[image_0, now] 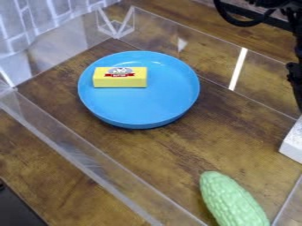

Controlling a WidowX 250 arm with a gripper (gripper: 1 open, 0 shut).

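A yellow box with a red and white label (120,77) lies in the upper left part of a blue plate (147,104). A green bumpy vegetable (231,202) lies at the bottom right. A white object (290,142) is partly cut off at the right edge. Dark parts of the arm and cables show at the upper right edge; the gripper's fingers cannot be made out.
Clear acrylic walls and white strips border the wooden surface. A pale textured object stands at the top left. Bare wood lies left of and below the plate.
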